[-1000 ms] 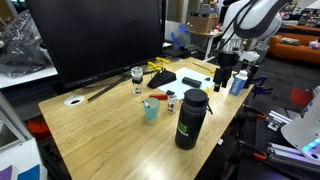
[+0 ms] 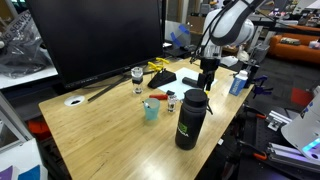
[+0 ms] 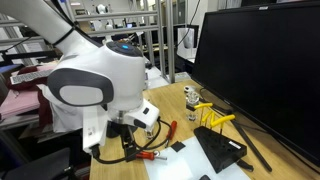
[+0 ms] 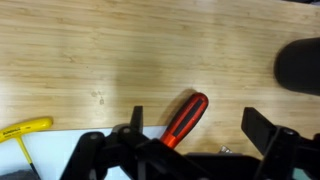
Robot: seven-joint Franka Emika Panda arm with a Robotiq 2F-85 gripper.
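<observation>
My gripper stands open, with its dark fingers spread apart and nothing gripped. In the wrist view, a red and black screwdriver handle point(image 4: 185, 120) shows between the fingers; its lower part is hidden by the gripper. Whether the fingers touch it cannot be told. Seen from exterior view 1, the white arm point(image 2: 232, 32) reaches over the right part of the wooden table. Exterior view 2 shows the arm's large white housing point(image 3: 105, 80) hiding much of the near table.
A yellow-handled hex key point(image 4: 25, 128) lies left of the screwdriver, partly on a white sheet. A tall black bottle point(image 2: 191, 122), a light blue cup point(image 2: 152, 109) and a glass jar point(image 2: 138, 76) stand on the table. The left of the table is clear.
In exterior view 1, the arm and gripper have moved left, further in over the table. The tabletop objects look unmoved.
</observation>
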